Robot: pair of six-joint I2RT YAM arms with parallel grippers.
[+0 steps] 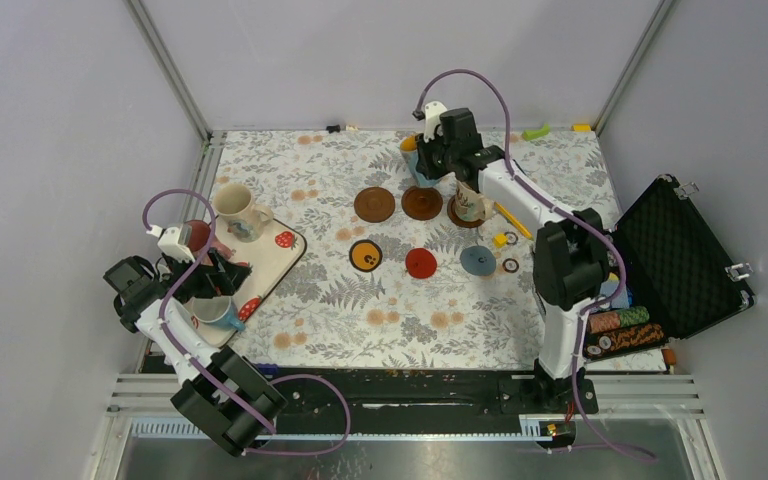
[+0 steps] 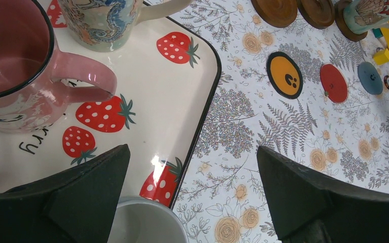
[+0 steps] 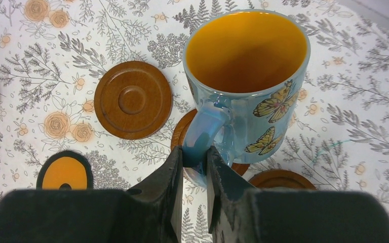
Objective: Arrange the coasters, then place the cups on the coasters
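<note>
A light-blue butterfly cup (image 3: 268, 119) with a yellow inside is held up over the table. In the right wrist view its handle (image 3: 201, 134) lies between the fingertips of my right gripper, which is shut on it. The middle wooden coaster (image 3: 182, 129) shows partly behind the cup; the left coaster (image 3: 133, 100) is bare. From above, the cup (image 1: 420, 168) appears at the back edge of the middle coaster (image 1: 422, 203). My left gripper stands open over the strawberry tray, nothing between its fingers.
On the tray (image 1: 278, 262) stand a cream mug (image 1: 240, 213), a pink mug (image 2: 20, 96) and a white-and-blue cup (image 2: 147, 223). Another mug (image 1: 470, 204) occupies the right coaster (image 1: 466, 222). Flat discs lie nearer the front; an open case (image 1: 680, 260) stands far right.
</note>
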